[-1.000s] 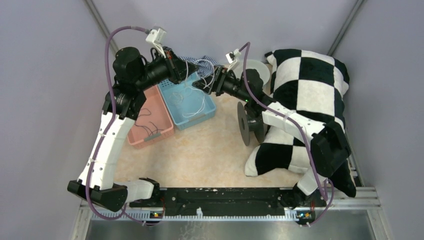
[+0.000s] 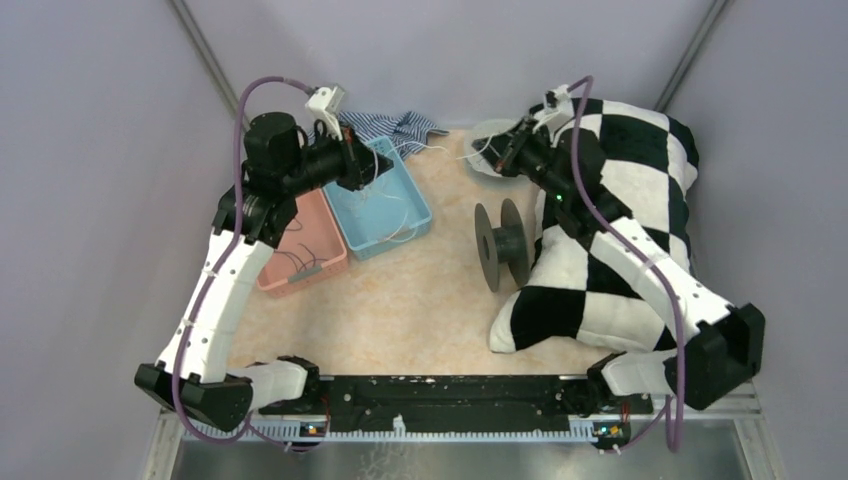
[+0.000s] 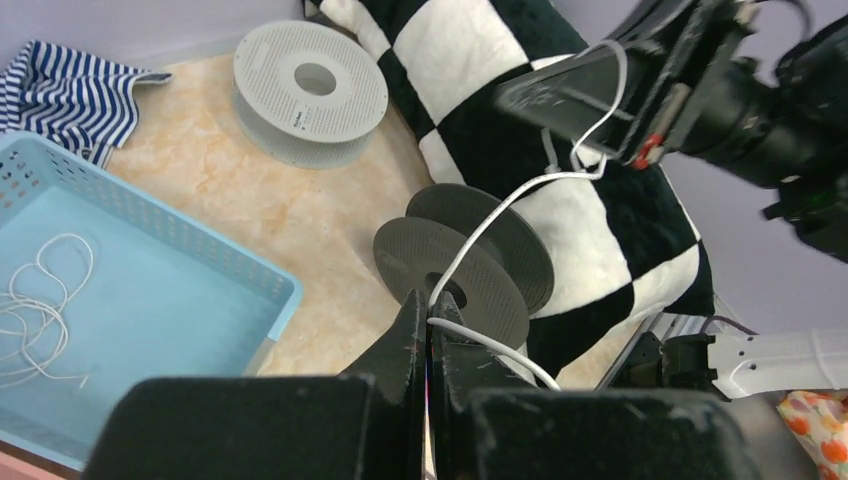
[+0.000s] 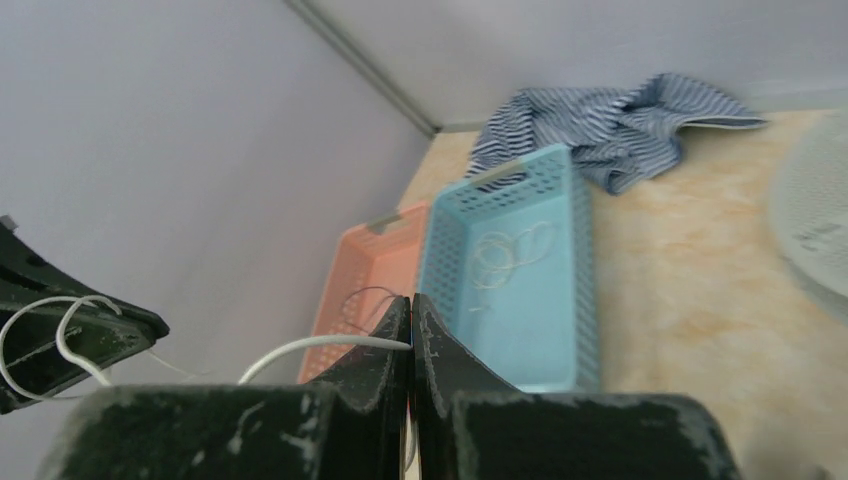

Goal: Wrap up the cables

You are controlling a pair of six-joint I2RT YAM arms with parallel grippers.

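A white cable [image 3: 500, 205] runs between my two grippers, above the table. My left gripper is shut on it, with one strand leading up to the right and another trailing down to the right. In the right wrist view the cable [image 4: 320, 341] enters the fingertips of my right gripper, also shut on it, and a short piece hangs below. Seen from the top, the left gripper [image 2: 386, 164] is over the blue basket [image 2: 430, 222] and the right gripper [image 2: 484, 150] is near the pale spool. More white cable [image 3: 42, 310] lies looped in the blue basket.
A pink basket [image 2: 335, 268] with dark cables stands beside the blue one. A pale spool [image 3: 262, 60] lies flat, and a dark spool [image 2: 486, 248] stands on its rims against a checkered cushion [image 2: 628, 205]. A striped cloth [image 2: 378, 127] lies behind. The front table is clear.
My right gripper has moved away to the right, and the cable's loops between the grippers have drawn out into a longer strand. The left gripper has shifted slightly downward in the top view.
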